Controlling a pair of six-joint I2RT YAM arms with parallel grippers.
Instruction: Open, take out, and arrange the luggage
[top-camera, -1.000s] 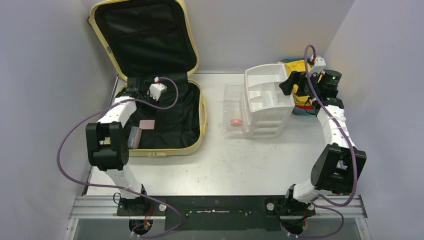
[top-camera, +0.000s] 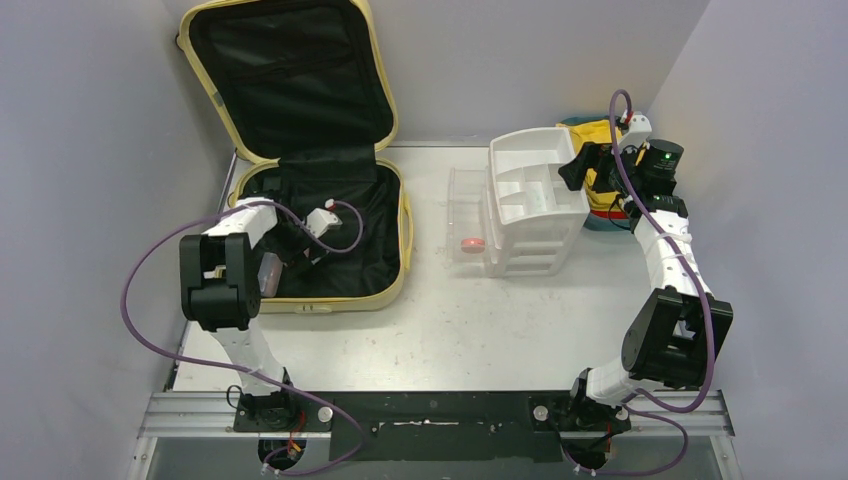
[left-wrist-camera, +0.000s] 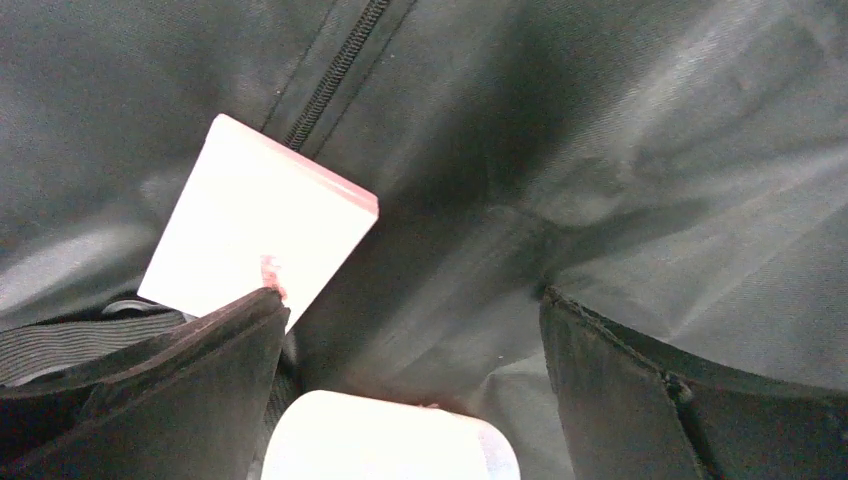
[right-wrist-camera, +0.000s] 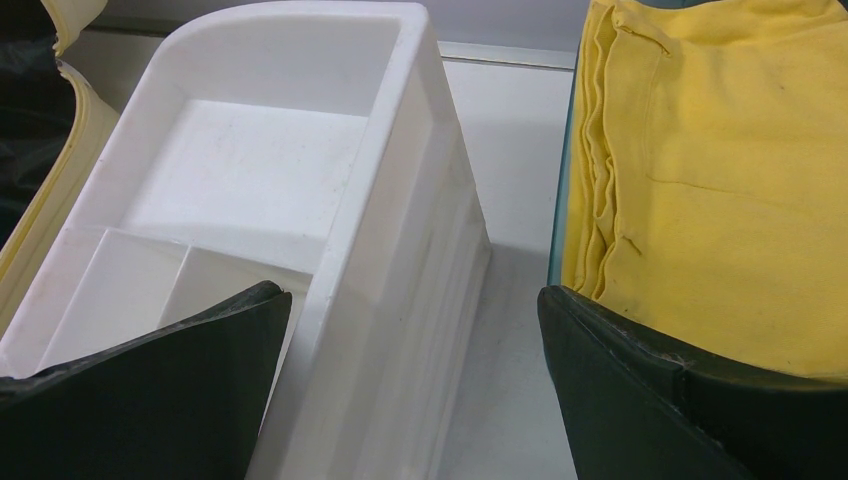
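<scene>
The yellow-rimmed suitcase (top-camera: 408, 235) lies open with its lid raised at the back. Low inside its base, my left gripper is open with nothing between its fingers. A pale pink flat box (left-wrist-camera: 255, 220) lies on the black lining, partly behind the left finger. Below the fingers is the rounded end of a pale case (left-wrist-camera: 385, 440), cut off by the frame; from above, the pale case (top-camera: 270, 275) shows beside the arm. My right gripper is open above the white drawer unit's wall (right-wrist-camera: 395, 260), holding nothing.
Folded yellow cloth (right-wrist-camera: 720, 190) fills a container right of the drawer unit. A clear drawer (top-camera: 466, 205) sticks out leftward, with a round red item (top-camera: 472, 245) in it. The front middle of the table is clear.
My left gripper has swung toward the front of the suitcase and now covers most of the pink box from above. The right arm stays where it was.
</scene>
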